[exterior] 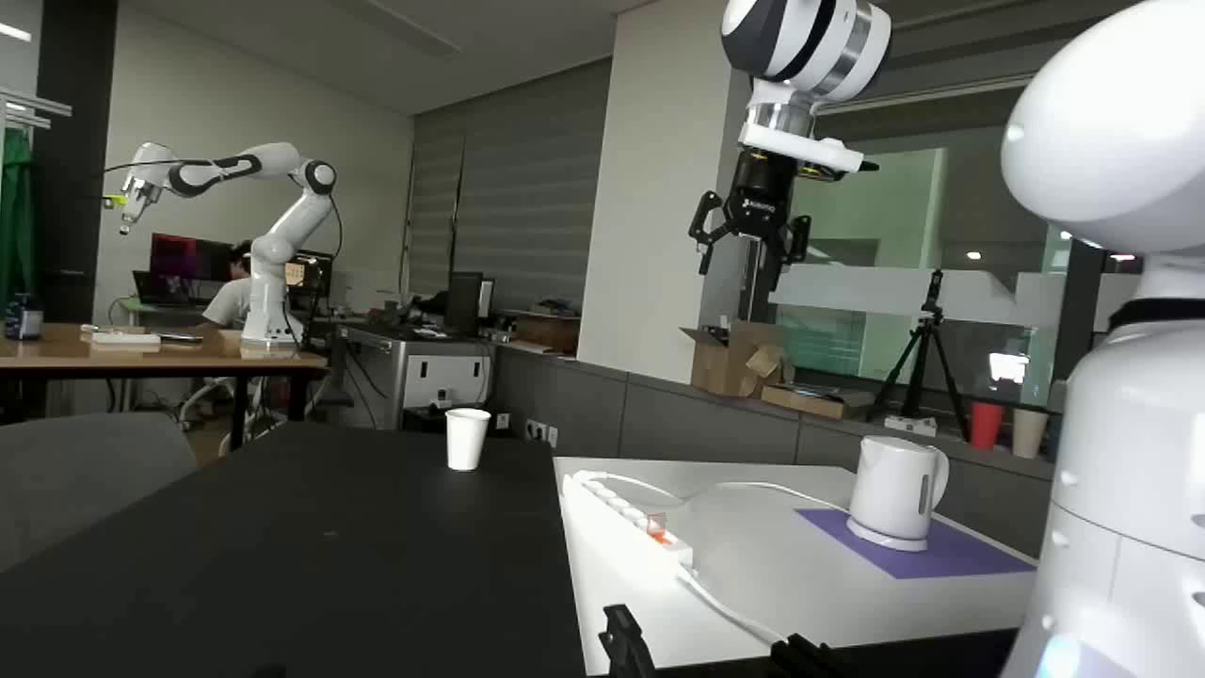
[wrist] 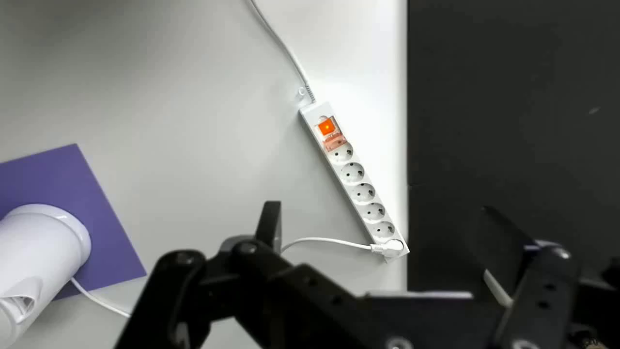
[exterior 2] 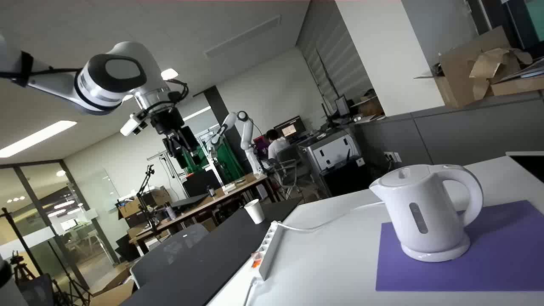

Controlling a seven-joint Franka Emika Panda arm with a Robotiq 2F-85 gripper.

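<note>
My gripper (exterior: 740, 266) hangs high above the tables, fingers pointing down and spread open, with nothing between them. In the wrist view its dark fingers (wrist: 269, 224) stand wide apart along the lower edge. Below lies a white power strip (wrist: 355, 180) with a lit orange switch (wrist: 327, 126) and one white plug (wrist: 392, 248) in its end socket. A white kettle (exterior 2: 420, 211) stands upright on a purple mat (exterior 2: 497, 255), its handle to the right in exterior view 2. On the black table a white paper cup (exterior: 465, 439) is upright, well away from the gripper.
The white table (exterior 2: 326, 270) adjoins the black table (exterior: 328, 542). A white cord (exterior: 746, 486) runs between kettle and strip. Red and beige cups (exterior: 986, 425), a cardboard box (exterior: 729, 356) and a tripod (exterior: 928, 350) stand on the window ledge. Most of the black table is clear.
</note>
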